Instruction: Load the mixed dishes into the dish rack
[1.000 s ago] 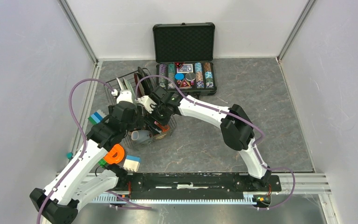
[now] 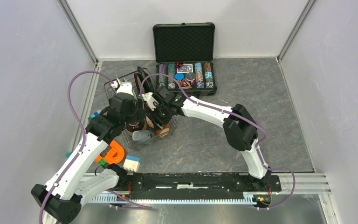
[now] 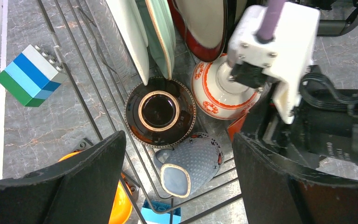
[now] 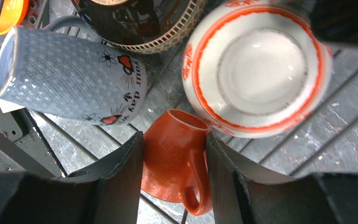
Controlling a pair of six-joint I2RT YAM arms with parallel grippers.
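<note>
In the wire dish rack (image 3: 74, 51) stand upright plates (image 3: 128, 35), a dark dish (image 3: 160, 112), a white-and-red bowl (image 4: 261, 70), a grey-blue mug (image 4: 72, 74) on its side and a small orange-red cup (image 4: 168, 172). My right gripper is low at the cup, a finger on each side; whether it grips is unclear. My left gripper hangs over the rack, part open, nothing seen held between its fingers; the right gripper's housing shows beside it.
An open poker-chip case (image 2: 184, 74) stands behind the rack. Toy bricks (image 3: 30, 77) and orange plastic pieces (image 2: 114, 151) lie left and front. The floor to the right is clear.
The left arm has moved slightly toward the back since a second ago. The right arm has shifted slightly right in the last second.
</note>
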